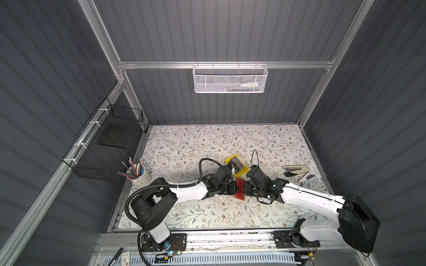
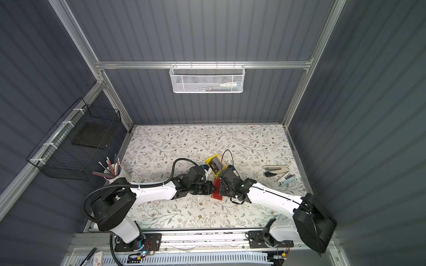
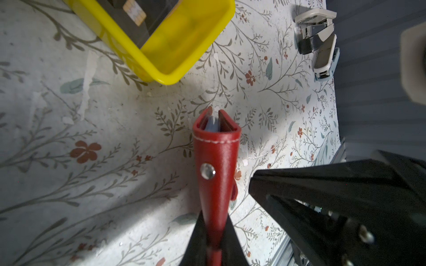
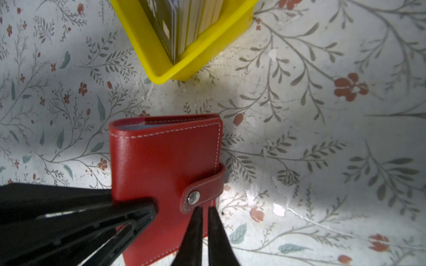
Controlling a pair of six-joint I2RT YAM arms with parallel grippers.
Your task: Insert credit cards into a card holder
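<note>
The red leather card holder (image 3: 217,150) is folded and stands on edge, with my left gripper shut on its spine side. In the right wrist view its strap (image 4: 210,186) wraps the opposite edge, the metal stud lying against the front cover. My right gripper is shut, its fingertips just below the strap and nothing between them; the left wrist view shows a small gap between them and the holder. Cards (image 4: 179,26) stand in a yellow tray (image 4: 155,66) behind the holder. A pale edge shows inside the holder's top opening.
Staplers (image 1: 296,169) lie at the table's right side. A pen cup (image 1: 141,177) stands at the left, under a black wire basket (image 1: 111,141). The patterned table behind the yellow tray is clear.
</note>
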